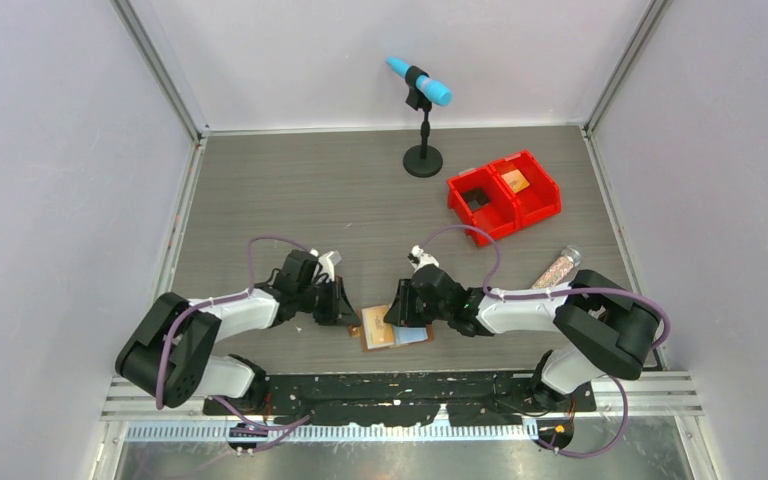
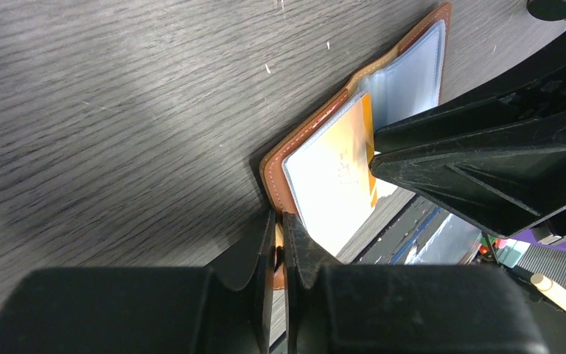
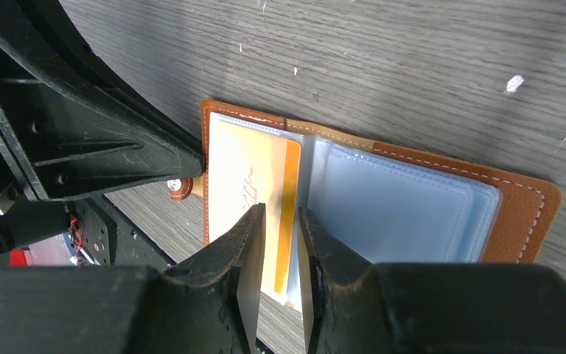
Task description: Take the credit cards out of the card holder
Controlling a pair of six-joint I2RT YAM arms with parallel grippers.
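Observation:
The brown card holder (image 3: 514, 221) lies spread on the table near its front edge. One half shows an empty-looking clear sleeve (image 3: 405, 203); the other has a cream card with an orange stripe (image 3: 247, 177) in its clear pocket. On the holder's brown left edge, my left gripper is shut, with the leather between its fingertips. My right gripper is partly open above the card, its fingers on either side of the orange stripe in the right wrist view. Whether those fingertips touch the card, I cannot tell.
At the back right stands a red two-part bin (image 1: 505, 198) with a dark item in one compartment and an orange card (image 1: 515, 181) in the other. A blue microphone on a stand (image 1: 423, 160) is at the back, a clear jar (image 1: 557, 268) by the right arm. Mid-table is clear.

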